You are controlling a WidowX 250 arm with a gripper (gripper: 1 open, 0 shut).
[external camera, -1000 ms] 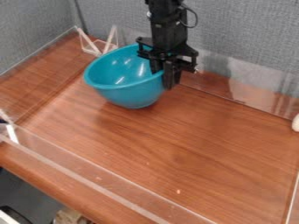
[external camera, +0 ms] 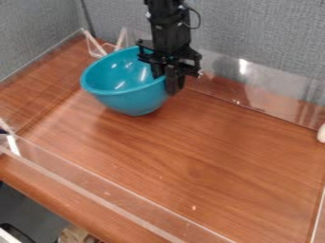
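A turquoise bowl sits tilted toward the back left of the wooden table. My black gripper comes down from above and is shut on the bowl's right rim, with the fingers partly over the rim and hard to make out in detail.
A white wire object stands behind the bowl at the back left. Clear panels edge the table. A small white object is at the right edge. The front and right of the table are otherwise clear.
My gripper and the bowl have moved a little to the left together, and the bowl sits slightly higher in the view.
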